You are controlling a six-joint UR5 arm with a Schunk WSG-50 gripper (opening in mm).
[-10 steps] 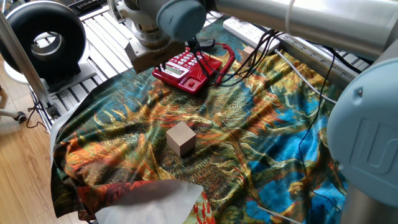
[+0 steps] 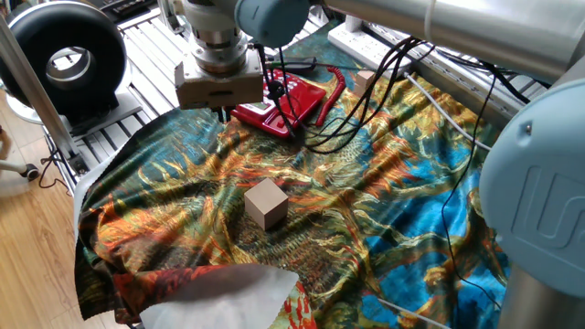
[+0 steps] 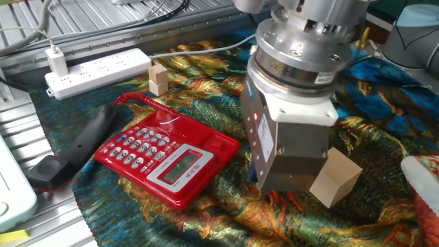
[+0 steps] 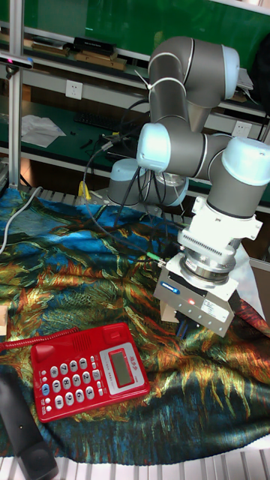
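Note:
In exterior view 1 my gripper [image 2: 225,116] points down above the cloth, beside the red telephone [image 2: 279,105]. Its dark fingertips look close together, but whether they are open or shut is unclear. No object shows between them. A plain wooden cube [image 2: 266,203] rests on the cloth, well apart from the gripper. Exterior view 2 has the gripper body between the telephone [image 3: 168,158] and the cube [image 3: 336,178], with its fingers mostly hidden. The black handset [image 3: 79,147] lies off its base, at the telephone's side. In exterior view 3 the gripper housing partly covers the cube [image 4: 168,311].
Two small wooden blocks [image 3: 158,80] are stacked near a white power strip [image 3: 99,73]. A red coiled cord [image 2: 331,96] runs by the telephone. Black cables [image 2: 366,105] hang from the arm. The rumpled patterned cloth [image 2: 183,201] is clear around the cube.
My gripper has shifted slightly left and turned to a more level, upright pose beside the telephone. The cube and telephone have stayed in place.

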